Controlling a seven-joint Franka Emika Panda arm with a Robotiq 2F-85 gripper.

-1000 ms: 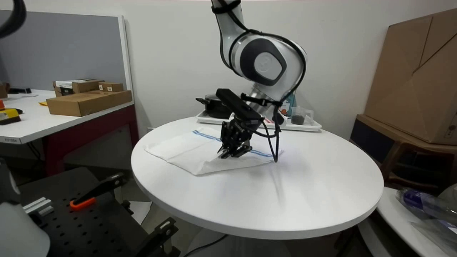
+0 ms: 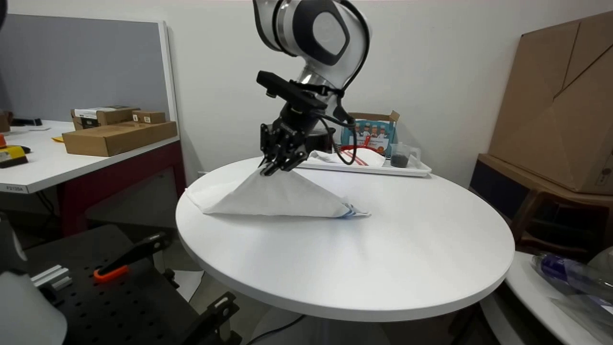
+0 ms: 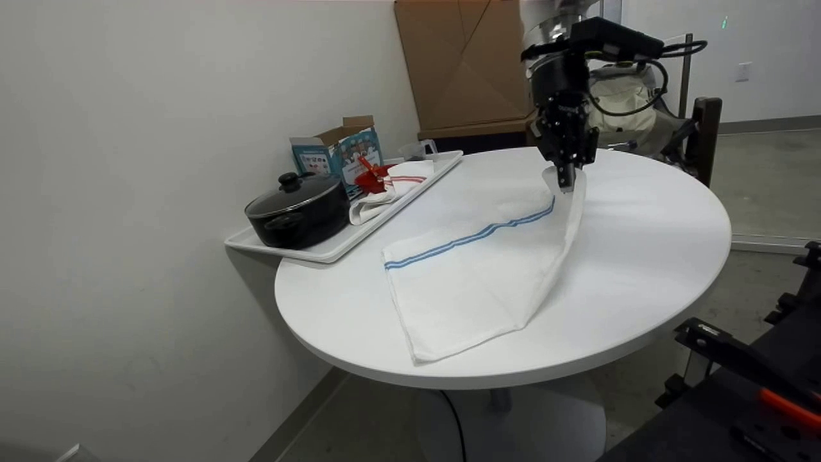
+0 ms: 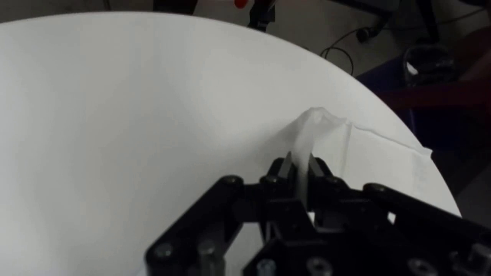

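A white towel with blue stripes [image 3: 469, 285] lies partly on the round white table [image 2: 402, 253], its near side pulled up into a peak. At that peak my gripper [image 2: 270, 168] is shut on the cloth, above the tabletop. In the wrist view a fold of the towel [image 4: 317, 120] passes between the fingertips of the gripper. The far-left part of the towel stays flat near the table's edge in exterior view 2, and one striped corner rests on the table to the right in exterior view 1.
Along the wall a white tray [image 3: 338, 250] carries a black lidded pot [image 3: 300, 212], an open box [image 3: 358, 154], a red item, a red-striped cloth [image 3: 408, 173] and a clear jug [image 2: 402, 155]. The table's front and right are otherwise bare.
My gripper has risen and moved left and back in exterior view 1, drawing the towel's edge up from the table. The formerly flatter cloth now stands in a tent shape.
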